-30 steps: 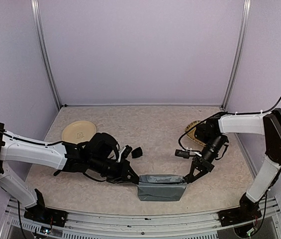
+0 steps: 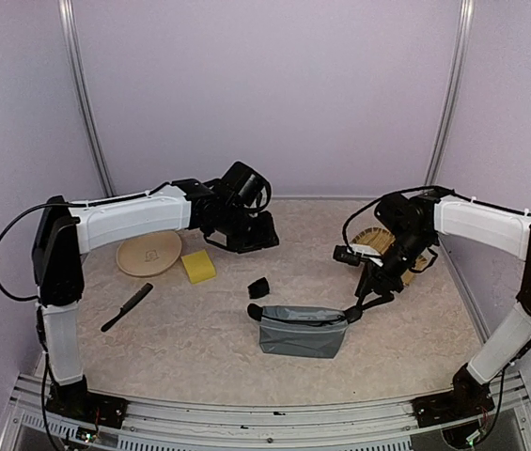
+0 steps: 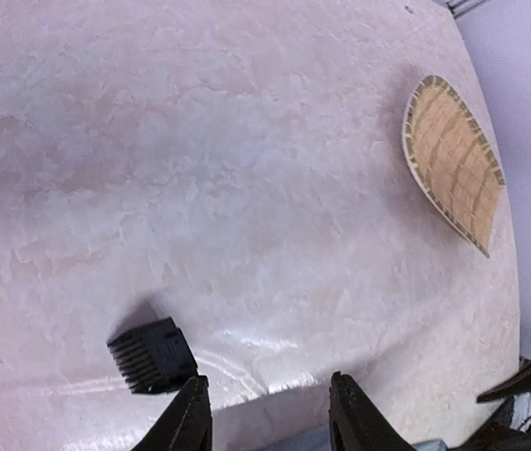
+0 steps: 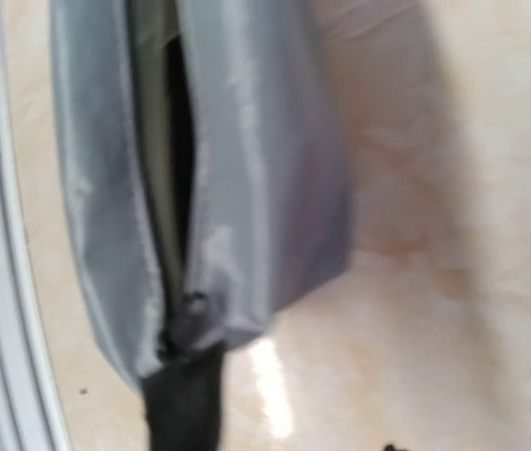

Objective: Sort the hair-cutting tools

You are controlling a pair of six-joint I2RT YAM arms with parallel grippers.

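Observation:
A grey zip pouch (image 2: 301, 338) lies near the front centre, its top slit open in the right wrist view (image 4: 303, 188). My right gripper (image 2: 378, 291) is just above its right end by the black tab (image 4: 182, 399); its fingers are mostly out of its own view, so their spread is unclear. My left gripper is raised over the middle back, open and empty. A small black bristled piece (image 2: 258, 287) (image 3: 152, 355) lies behind the pouch. A long dark tool (image 2: 126, 307), apparently a comb, lies at the left.
A pale round plate (image 2: 148, 254) and yellow square (image 2: 198, 267) sit at the left. A woven basket (image 2: 369, 235) (image 3: 448, 160) is at the back right, partly behind the right arm. The back centre is clear.
My left arm has risen from the pouch's left end toward the back. The right gripper has lifted slightly. The pouch has shifted back a little over the last second.

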